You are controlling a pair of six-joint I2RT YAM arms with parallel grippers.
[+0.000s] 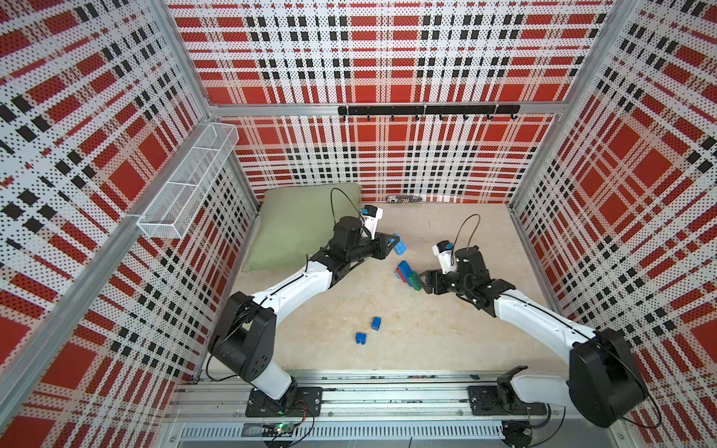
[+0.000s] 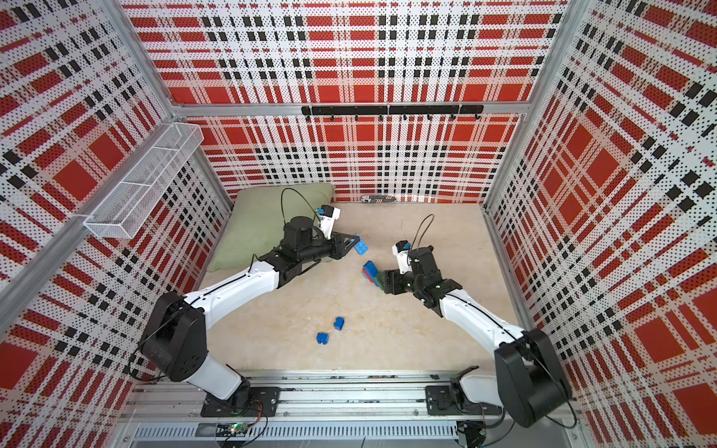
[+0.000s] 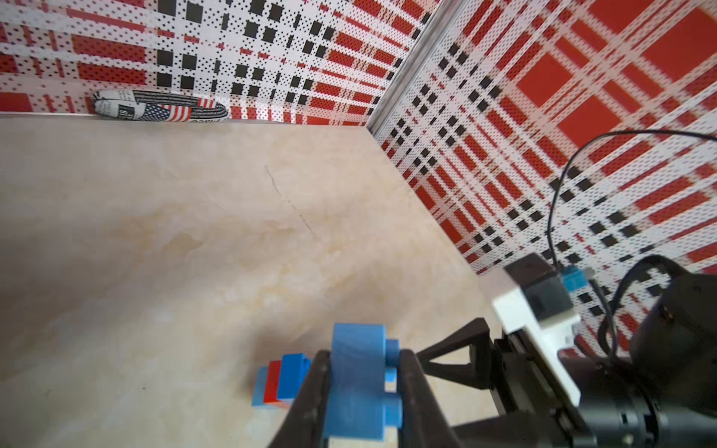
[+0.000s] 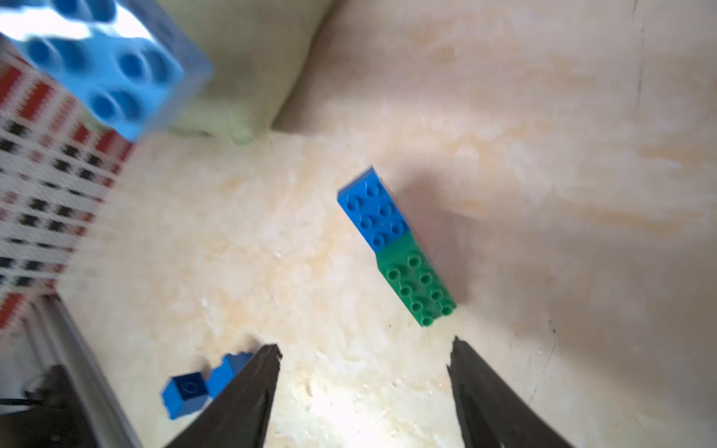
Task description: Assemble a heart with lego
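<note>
A light blue brick [image 3: 357,380] is gripped in my left gripper, raised above the table; its studs face right in the left wrist view. In front of and below it, the part-built stack shows a blue brick [image 4: 373,210] and a green brick [image 4: 416,282] end to end on top, with a red brick [image 3: 272,380] lower down. My right gripper stands open over the stack's near side, nothing between its fingers. Two small blue bricks [image 1: 375,323] lie apart toward the front of the table.
A green cushion [image 1: 298,224] fills the back left of the table. A patterned rolled item [image 3: 160,106] lies at the back wall. The table's right side and its front right [image 1: 448,336] are clear.
</note>
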